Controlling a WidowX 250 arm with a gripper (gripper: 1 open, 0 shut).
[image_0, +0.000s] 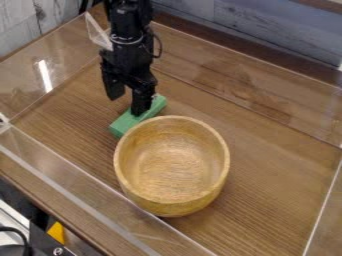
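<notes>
A green block (132, 120) lies on the wooden table, just behind a large yellow bowl (171, 165). My dark gripper (127, 94) reaches down from the back, its open fingers low over the block's far end. Whether the fingers touch the block I cannot tell.
The wooden table (254, 90) is clear to the right and left of the bowl and block. Its near left edge runs diagonally past the bowl, with dark cables and a yellow item beyond it at the lower left.
</notes>
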